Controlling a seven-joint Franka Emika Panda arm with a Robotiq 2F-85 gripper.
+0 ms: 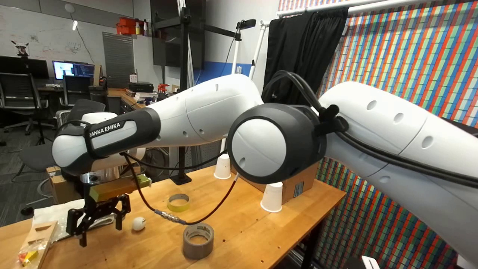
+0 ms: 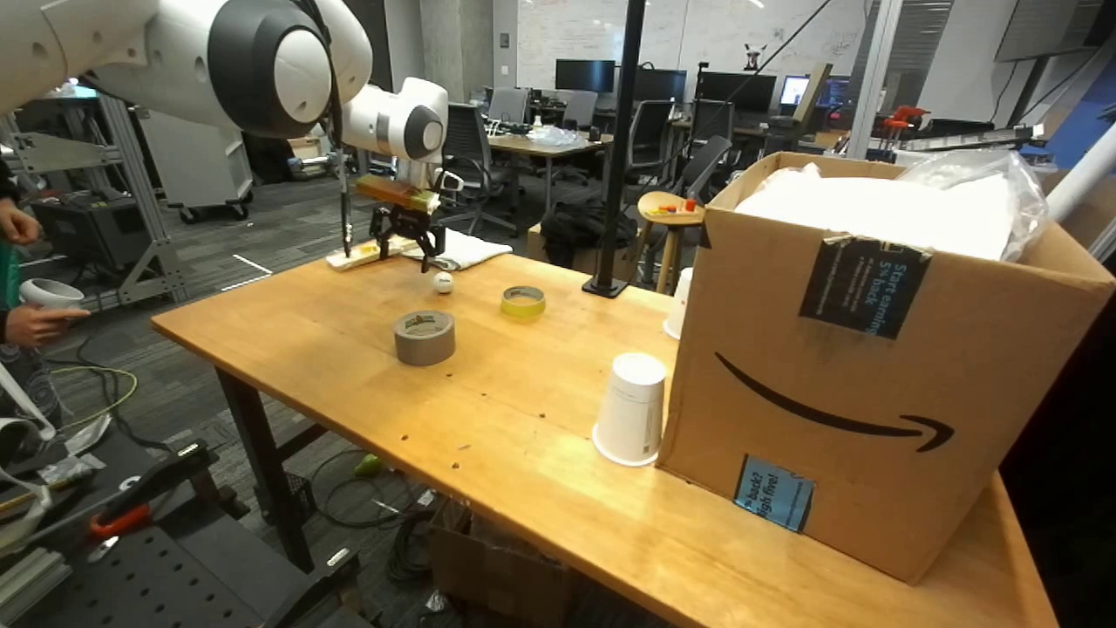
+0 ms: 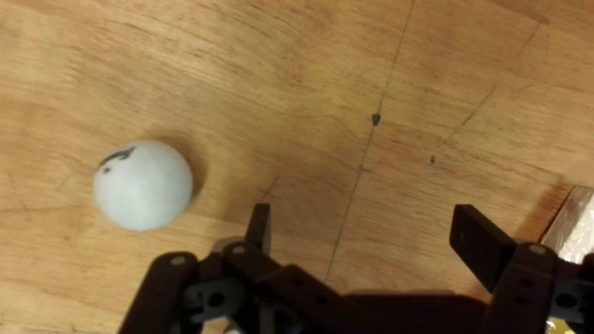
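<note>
A white ball (image 3: 144,185) with a small dark mark rests on the bare wooden table, left of my gripper in the wrist view. My gripper stands open above the table, only wood showing between its fingers. In exterior view 1 the gripper (image 1: 99,227) hangs to the left of the ball (image 1: 139,223), apart from it. Exterior view 2 has the ball (image 2: 444,283) just in front of and beside the gripper (image 2: 408,256).
A grey tape roll (image 2: 425,338) and a yellow tape roll (image 2: 523,303) lie on the table. White cups (image 2: 632,408) stand near a large cardboard box (image 2: 837,419). A wooden piece with a plastic packet (image 1: 38,244) and a white cloth (image 2: 466,249) lie near the gripper.
</note>
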